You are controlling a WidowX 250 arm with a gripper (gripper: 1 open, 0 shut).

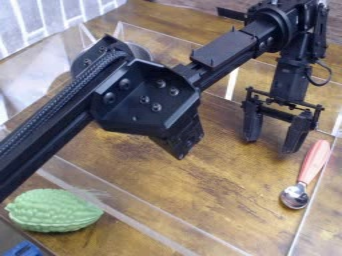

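Note:
My gripper (274, 128) hangs low over the wooden table at the right, its two black fingers apart with nothing visible between them. Just to its lower right lies an ice cream scoop (306, 177) with a pink handle and a metal bowl pointing toward the front. A green bumpy bitter melon (54, 211) rests at the lower left, well away from the gripper.
The dark arm linkage crosses the upper left and hides part of the table (187, 215). Clear panels or strips edge the work area. A blue object (16, 248) sits at the bottom left corner, and the middle front of the table is bare.

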